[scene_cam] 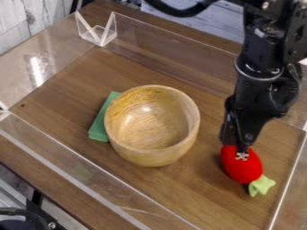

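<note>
My black gripper point(240, 147) hangs at the right, its tips just over and against the upper part of a red vegetable toy point(242, 166) with a pale green top point(260, 185). Whether the fingers hold the toy is unclear. A wooden bowl point(151, 126) stands left of it, and a green flat block point(103, 118) lies partly behind the bowl.
The wooden table point(84, 81) is bordered by clear plastic walls point(96, 29). Free surface lies behind and left of the bowl and in front of it.
</note>
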